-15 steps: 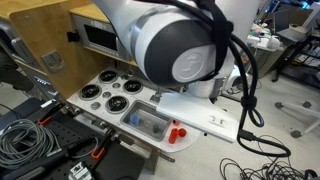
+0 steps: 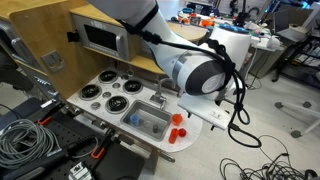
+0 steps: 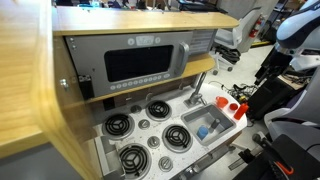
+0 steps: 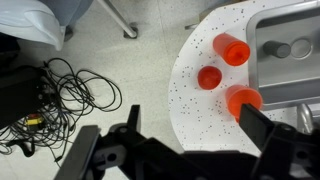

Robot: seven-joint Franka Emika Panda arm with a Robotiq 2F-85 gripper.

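My gripper stands open over the round-ended white counter, its dark fingers wide apart with nothing between them. In the wrist view, an orange-red bowl or cup (image 4: 243, 98) sits close to the right finger, beside the sink. Farther up lie a red cylinder (image 4: 232, 50) and a small red round piece (image 4: 209, 77), both apart from the fingers. The metal sink (image 2: 153, 127) holds a small blue item (image 2: 135, 119); a dark grey cylindrical piece (image 4: 277, 48) shows in it from the wrist.
Stove burners (image 3: 120, 125) lie beyond the sink, below a microwave (image 3: 135, 62). A curved faucet (image 2: 158, 88) rises behind the basin. Loose black cables (image 4: 75, 90) cover the floor past the counter's rounded end, where the counter itself is partly clear.
The arm has drawn back from the front camera toward the far side of the counter, looking smaller in exterior view 1. The red items and sink contents look unmoved.
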